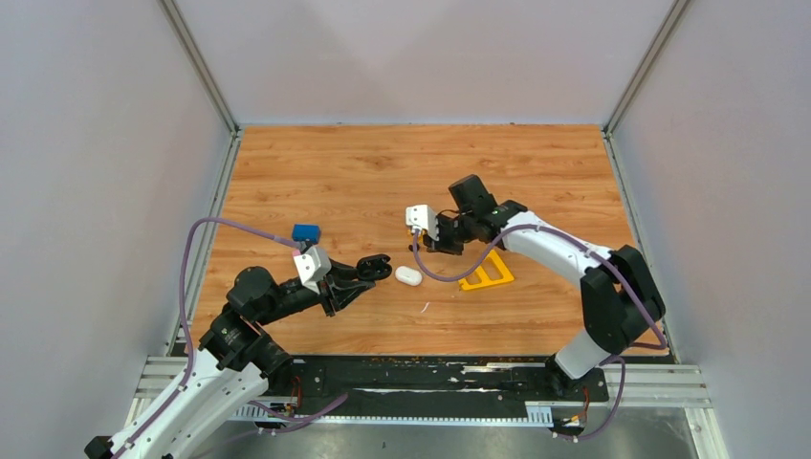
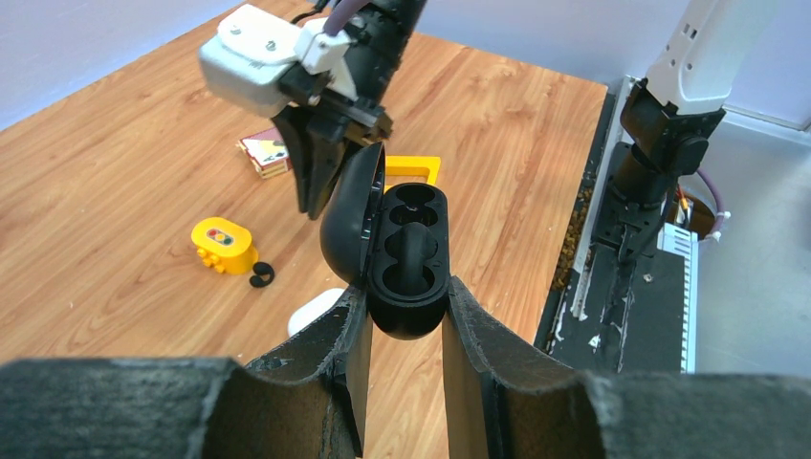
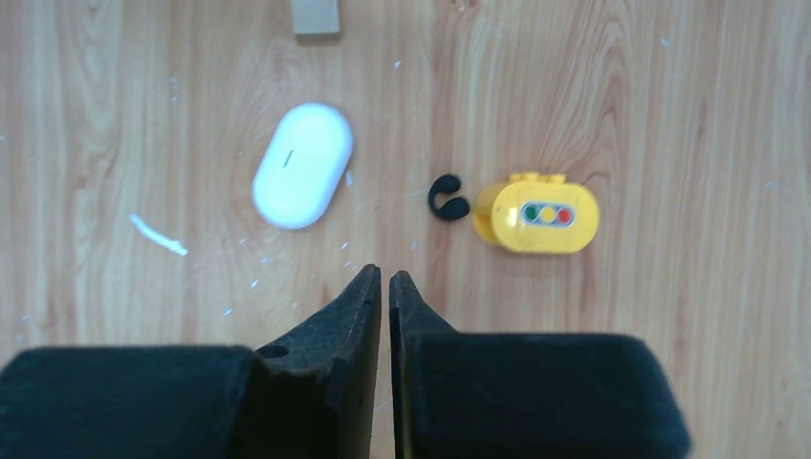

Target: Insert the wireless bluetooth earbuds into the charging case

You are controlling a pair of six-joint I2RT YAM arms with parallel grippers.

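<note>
Held up by my left gripper is a black charging case (image 2: 409,253), its lid (image 2: 346,215) open and its slots showing. The case (image 1: 374,267) also appears in the top view. A black C-shaped earbud (image 3: 449,197) lies on the table, just beside a yellow block. Whether the case's slots hold another earbud, I cannot tell. My right gripper points down over the table, apart from the earbud. Its fingers stand close together with a narrow gap and nothing visible between them.
The yellow block (image 3: 545,217) nearly touches the earbud. A white rounded case (image 3: 303,165) lies near it, a yellow triangular frame (image 1: 488,272) to its right in the top view. A blue block (image 1: 306,232) sits at the left. The table's back is clear.
</note>
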